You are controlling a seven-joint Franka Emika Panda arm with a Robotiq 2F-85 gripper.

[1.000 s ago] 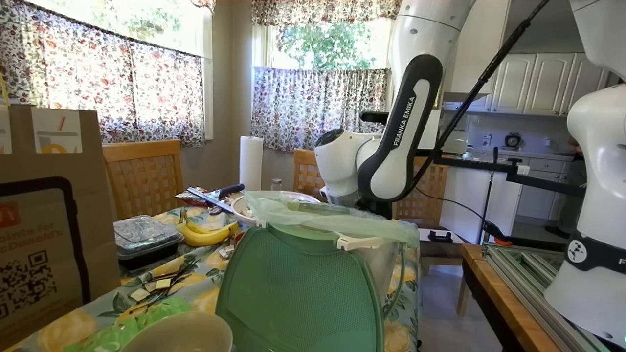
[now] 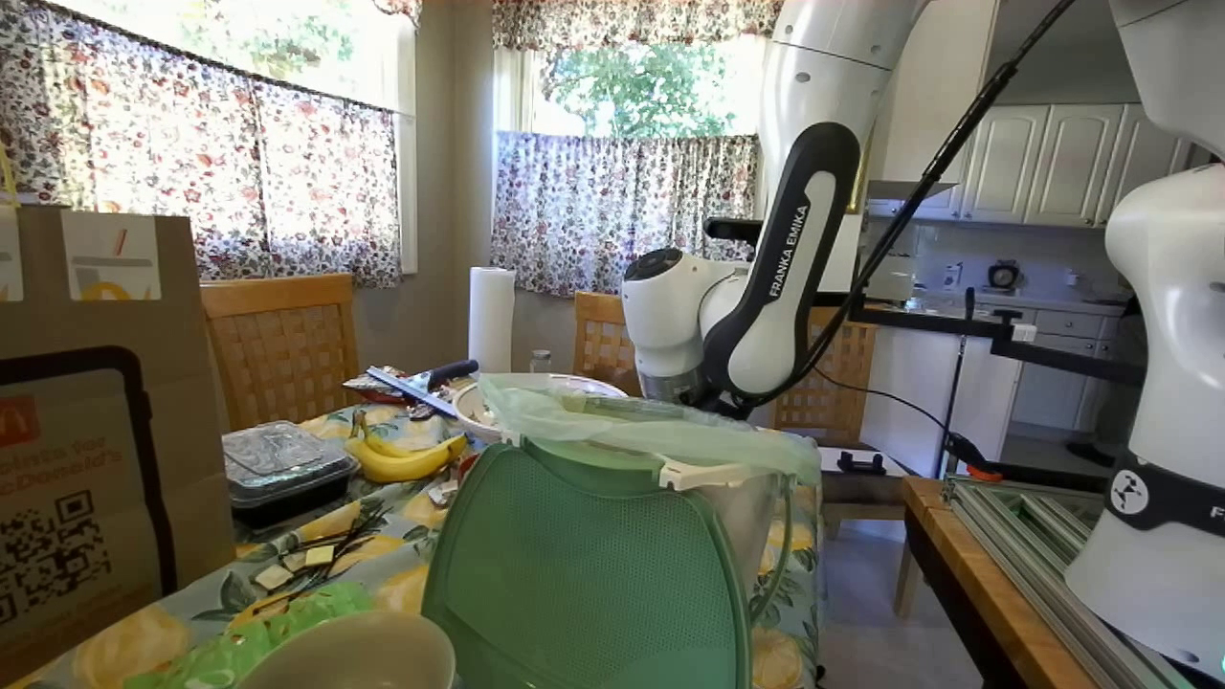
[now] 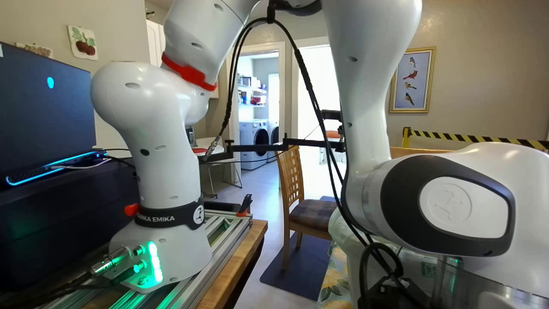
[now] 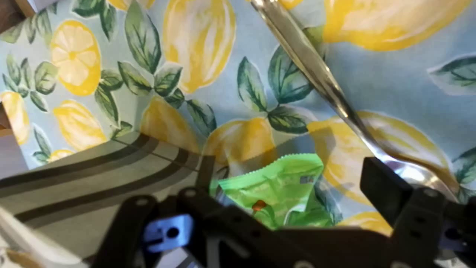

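Observation:
My gripper is open in the wrist view, its dark fingers set wide apart. In the space between them, farther from the camera, a small bright green packet (image 4: 279, 187) with a crimped edge rests on the lemon-patterned cloth. The gripper's body covers the packet's lower part. A shiny metal spoon (image 4: 328, 82) lies slantwise on the cloth, its bowl end beside the right finger (image 4: 386, 190) and partly hidden. In exterior view 1 the gripper is behind a green mesh-sided bin (image 2: 586, 563). The arm hides it in exterior view 2.
A beige dark-striped object (image 4: 111, 178) borders the left finger. Elsewhere on the table are bananas (image 2: 402, 459), a lidded black container (image 2: 287, 465), a white bowl (image 2: 362, 655), a paper bag (image 2: 103, 448) and a paper towel roll (image 2: 491, 320). Bare cloth lies beyond the packet.
In exterior view 1, the arm's forearm has come down slightly and its wrist has turned a little. The table objects there have not moved.

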